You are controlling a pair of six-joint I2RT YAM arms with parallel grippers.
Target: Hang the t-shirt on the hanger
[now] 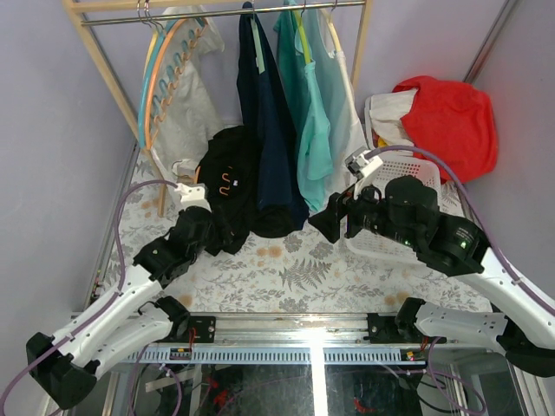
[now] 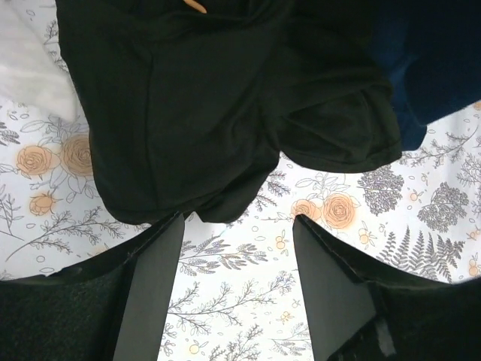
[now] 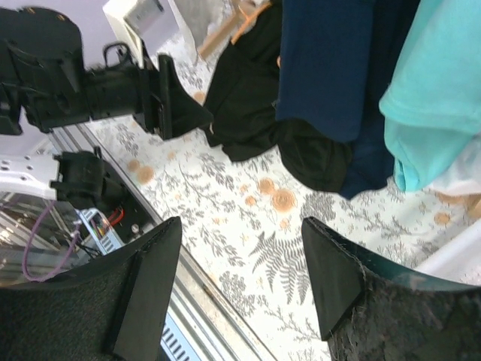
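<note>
A black t-shirt [image 1: 227,173] with small orange hanger parts [image 1: 225,185] showing on it is low under the rack, left of a navy garment [image 1: 273,147]. Its dark lower edge fills the upper part of the left wrist view, where one orange tip [image 2: 195,6] peeks out. My left gripper is open just in front of that hem, with only patterned cloth between its fingers. Apart from the clothes, my right gripper stands open and empty over the table cloth. How the shirt sits around the hanger is mostly hidden in its folds.
From the rail [image 1: 225,12] hang empty hangers, among them an orange one [image 1: 159,82], and teal garments [image 1: 312,113]. A white basket [image 1: 381,245] stands at the right beneath my right arm, a red cloth [image 1: 451,126] behind it. The front middle of the table is clear.
</note>
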